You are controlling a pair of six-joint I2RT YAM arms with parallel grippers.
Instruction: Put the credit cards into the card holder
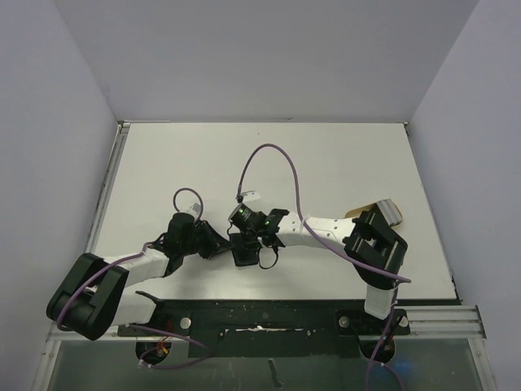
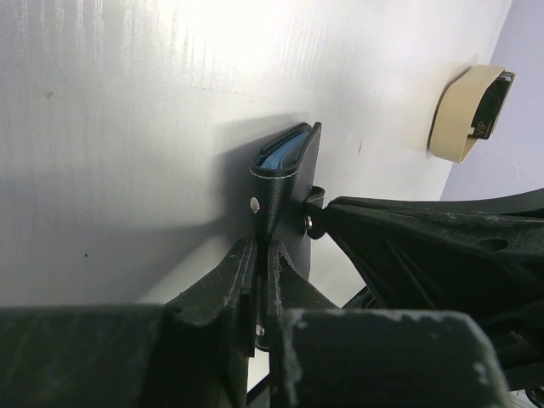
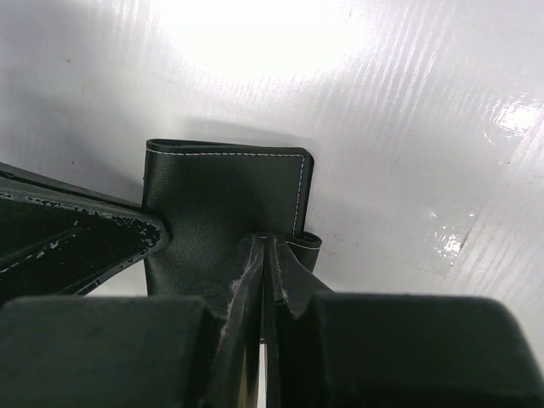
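Note:
The black card holder (image 1: 244, 254) stands near the front of the table, left of centre. My left gripper is shut on its left edge. Something blue shows inside the holder's upper opening (image 2: 282, 151); whether it is a card or lining I cannot tell. In the right wrist view, the holder's stitched black face (image 3: 225, 189) is toward the camera. My right gripper is shut over that face by the small strap (image 3: 306, 241), nothing visible between its fingers. A dark card marked VIP (image 2: 491, 107) sits in the tan box.
That tan box (image 1: 362, 209) lies at the right of the table, pale cards (image 1: 390, 213) in it, partly behind my right arm. The back of the table (image 1: 260, 147) is clear. Both arms crowd together around the holder.

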